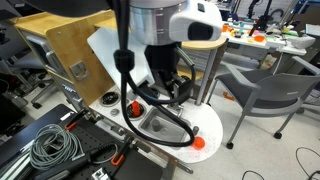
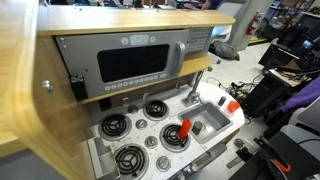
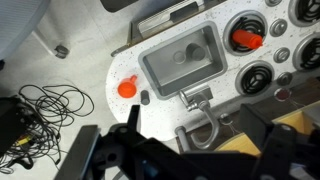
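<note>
In the wrist view my gripper hangs over the toy kitchen counter, its dark fingers apart, with nothing seen between them. Below lies a grey sink (image 3: 160,72) holding a small grey cup (image 3: 196,52). A silver faucet (image 3: 196,99) stands at its edge. To the sink's left are an orange-red round piece (image 3: 128,87) and a small dark cylinder (image 3: 145,97). A red-orange item (image 3: 245,39) rests on a burner, also visible as a red upright shape (image 2: 185,129) in exterior view 2. The arm (image 1: 155,55) covers much of the kitchen in exterior view 1.
A microwave (image 2: 135,62) sits beneath the wooden shelf (image 2: 150,22) behind the burners. A grey chair (image 1: 265,90) stands right of the counter. Coiled cables (image 1: 55,145) lie at front left. Bare white counter surrounds the orange-red piece.
</note>
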